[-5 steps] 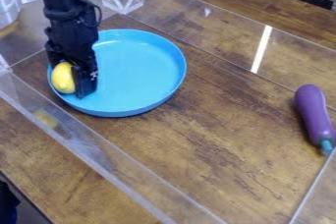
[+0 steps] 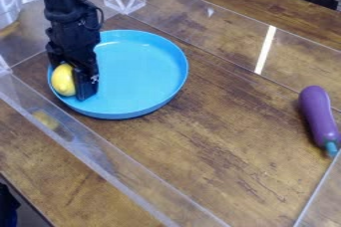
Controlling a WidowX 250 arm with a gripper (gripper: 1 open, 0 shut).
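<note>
A black robot arm reaches down from the top left to a yellow object (image 2: 63, 82) at the left edge of a blue plate (image 2: 134, 77). The gripper (image 2: 74, 80) is at that object, partly covering it; whether its fingers are shut on it cannot be told from this view.
A purple eggplant-like toy (image 2: 318, 116) lies at the right on the wooden table (image 2: 226, 141). Clear plastic walls run along the left and lower right. The middle and back of the table are clear.
</note>
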